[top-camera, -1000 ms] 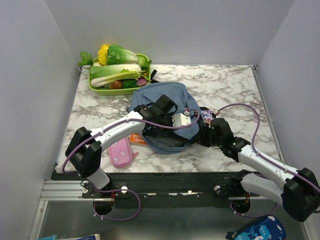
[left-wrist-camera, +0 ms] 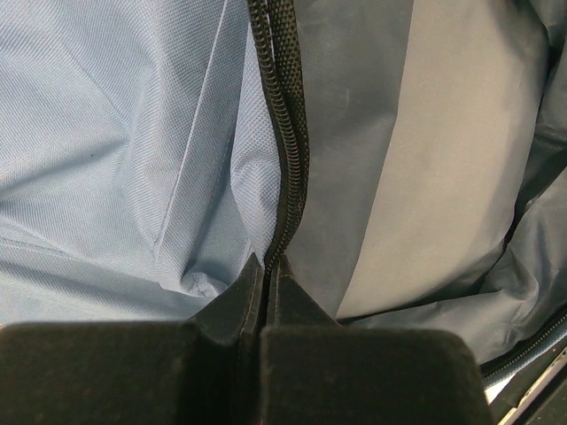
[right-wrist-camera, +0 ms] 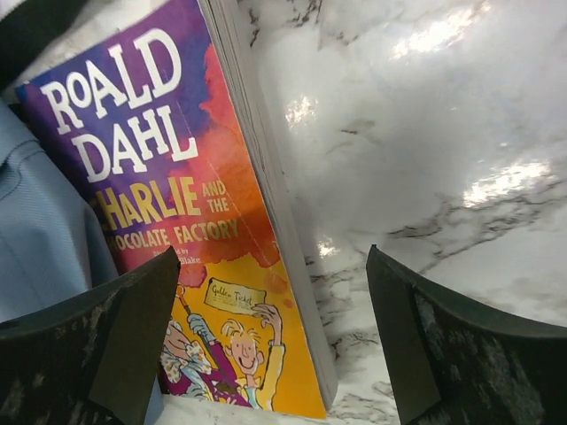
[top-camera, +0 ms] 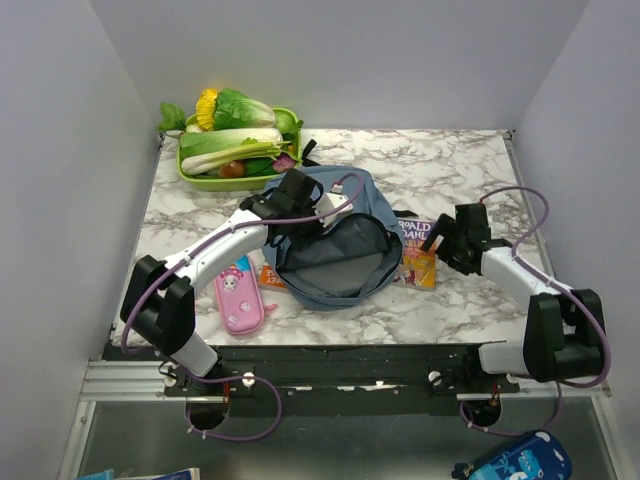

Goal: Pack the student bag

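Note:
A blue-grey bag lies on the marble table with its mouth pulled wide, showing the grey lining. My left gripper is shut on the zippered edge of the bag. Just right of the bag is a Roald Dahl book, its left side partly covered by bag fabric. Over that book hovers my right gripper, open, its fingers spread either side of the page edge with nothing gripped. A pink pencil case rests left of the bag. An orange book peeks out between them.
At the back left stands a green basket heaped with vegetables. Bare marble stretches across the back right. Below the table's front edge lie a blue patterned case at right and flat items at left.
My right gripper has moved right, away from the bag's edge, and is now over the book. The left gripper has shifted left with the bag's edge, and the mouth has widened.

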